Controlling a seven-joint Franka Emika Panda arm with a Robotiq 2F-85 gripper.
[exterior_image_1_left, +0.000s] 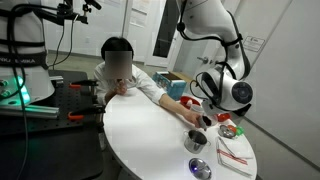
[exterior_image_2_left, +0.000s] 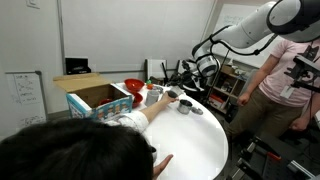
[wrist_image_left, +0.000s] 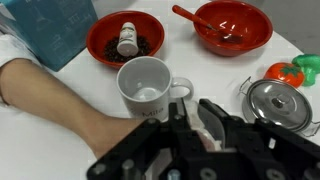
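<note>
In the wrist view my gripper is shut on a pale, clear-looking object (wrist_image_left: 207, 132), mostly hidden by the fingers. A person's forearm (wrist_image_left: 60, 112) reaches in from the left, and the hand is close beside the fingers. Whether the hand touches the held object I cannot tell. In exterior view 1 a small cup with a dark inside (exterior_image_1_left: 205, 120) is by the hand and gripper, just above a metal pot (exterior_image_1_left: 195, 142). Just beyond the gripper in the wrist view stands a white mug (wrist_image_left: 143, 88) lettered "Milk".
A red bowl of dark bits (wrist_image_left: 105, 48) holds a white bottle (wrist_image_left: 127, 40). Another red bowl (wrist_image_left: 238, 40) has a spoon in it. A lidded steel pot (wrist_image_left: 278, 105), a tomato (wrist_image_left: 284, 73) and a blue box (wrist_image_left: 45, 25) are around. The white table (exterior_image_1_left: 145, 135) is clear at the front.
</note>
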